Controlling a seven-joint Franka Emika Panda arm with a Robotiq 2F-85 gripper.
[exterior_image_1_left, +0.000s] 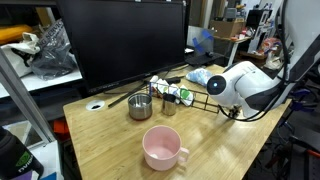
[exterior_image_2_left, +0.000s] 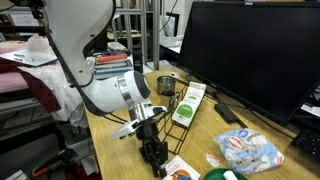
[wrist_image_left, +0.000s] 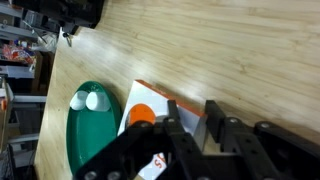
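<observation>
In the wrist view, a white box or packet with an orange patch and edge lies flat on the table. Its near corner reaches between the fingertips of my gripper, which are set apart. Whether they press on it cannot be told. From the second exterior view, the gripper is low over the table, right beside the white packet. The first exterior view has the gripper down at tabletop height, its fingers mostly hidden by the arm.
A green dish with white pieces lies beside the packet. A black wire rack stands close to the arm. Farther off are a pink mug, a metal pot and a monitor. The front tabletop has a pink mug on it.
</observation>
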